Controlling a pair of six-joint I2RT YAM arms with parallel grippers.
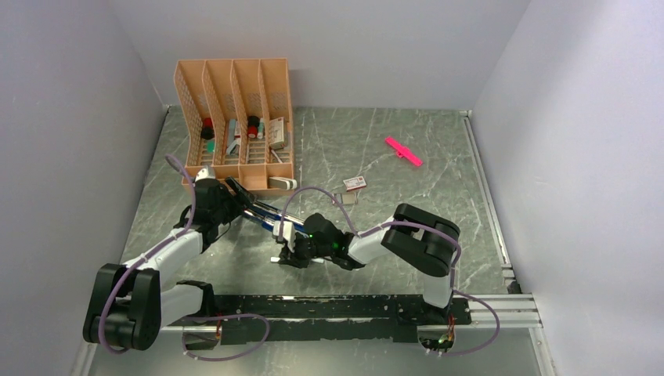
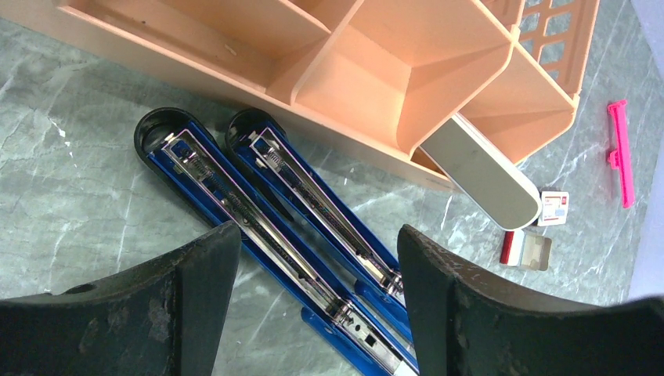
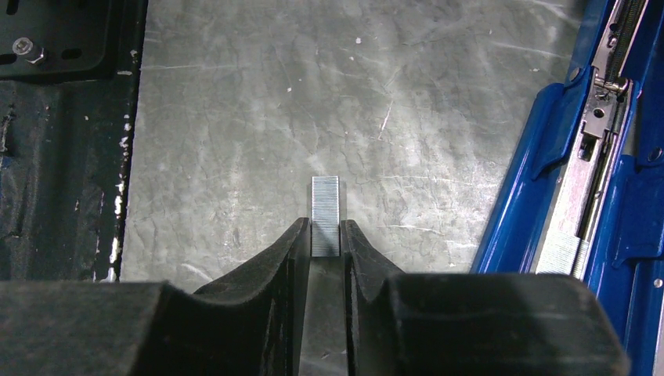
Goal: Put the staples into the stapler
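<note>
Two blue staplers [image 2: 270,235] lie side by side with their tops swung open and metal channels bare. Above them my left gripper stands open, nothing between its fingers. A silver staple strip [image 3: 325,207] lies between the fingertips of my right gripper, its far end sticking out beyond them. Those fingers flank the strip closely; whether they press on it I cannot tell. At the right edge of that view is a stapler channel [image 3: 583,172] with some staples [image 3: 560,254] in it. From above, the arms partly cover the staplers.
An orange divided organizer [image 1: 239,168] stands behind the left gripper, a white-and-grey object [image 1: 283,183] jutting from its front. Small staple boxes [image 1: 355,183] and a pink item [image 1: 404,152] lie farther right. Open tabletop [image 1: 391,196] surrounds them.
</note>
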